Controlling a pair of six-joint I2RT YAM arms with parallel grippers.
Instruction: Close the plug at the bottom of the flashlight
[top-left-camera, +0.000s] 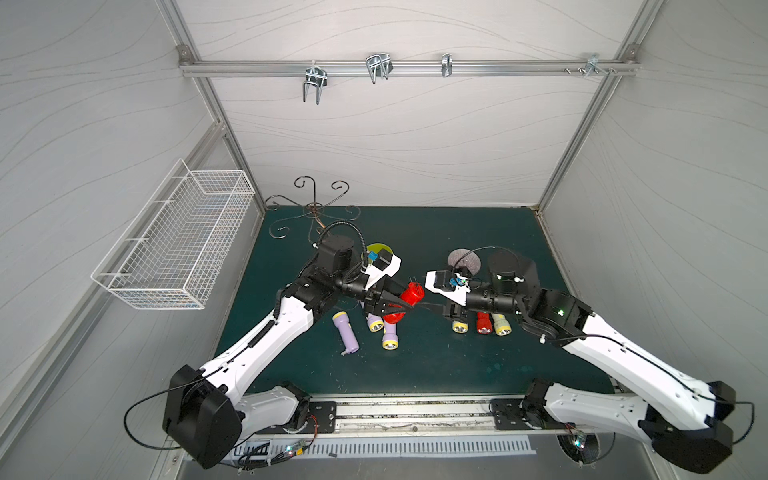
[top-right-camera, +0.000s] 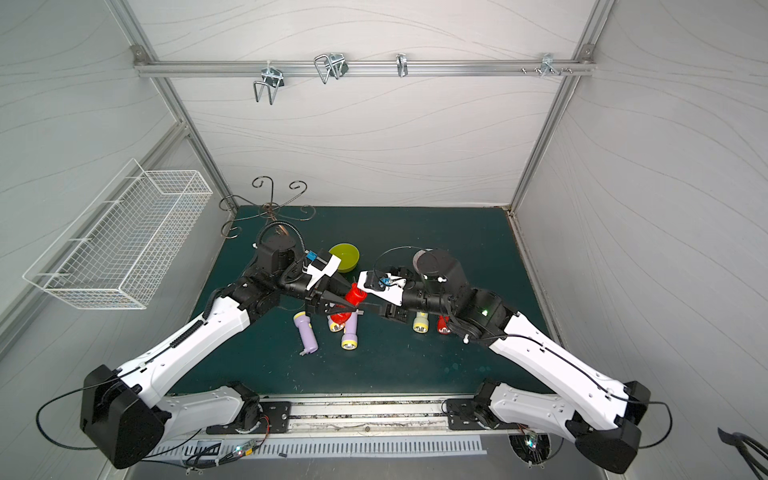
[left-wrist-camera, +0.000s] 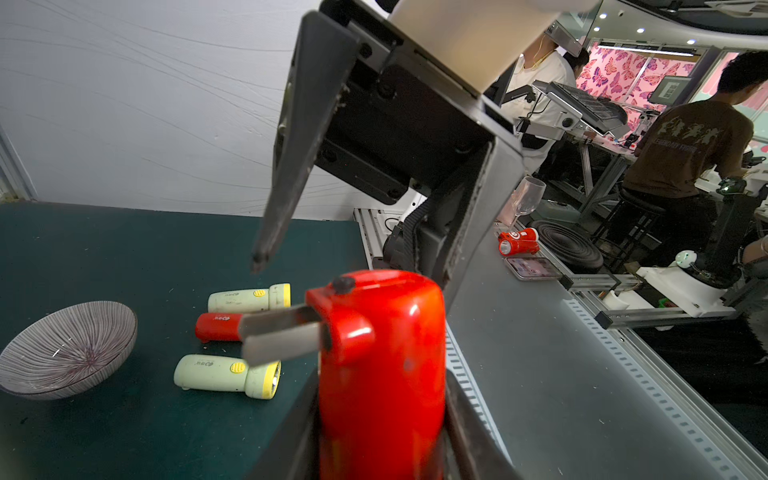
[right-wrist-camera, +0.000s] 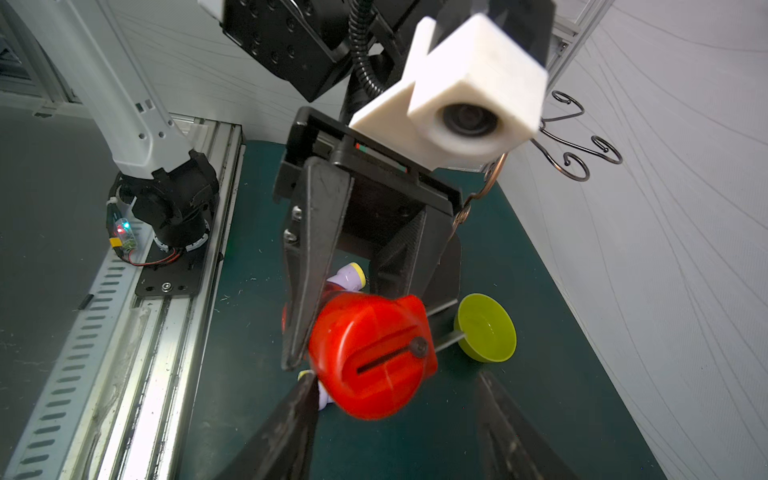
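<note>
A red flashlight (left-wrist-camera: 384, 384) stands between the fingers of my left gripper (top-left-camera: 408, 297), its bottom end facing my right gripper. From that end's side, the plug's two metal prongs (left-wrist-camera: 280, 332) stick out. In the right wrist view, the slotted red bottom end (right-wrist-camera: 372, 360) faces the camera, prongs pointing right. My right gripper is open around the space before this end, with blurred fingers (right-wrist-camera: 280, 440) apart. The left wrist view shows one right finger (left-wrist-camera: 308, 136) off to the side of the flashlight; contact with it cannot be made out.
Purple flashlights (top-left-camera: 345, 332) lie below the left arm; pale and red ones (left-wrist-camera: 220, 374) lie to the right. A green bowl (right-wrist-camera: 486, 328) and a striped bowl (left-wrist-camera: 72, 348) stand farther back. A wire rack (top-left-camera: 313, 209) occupies the far left. The front table strip is clear.
</note>
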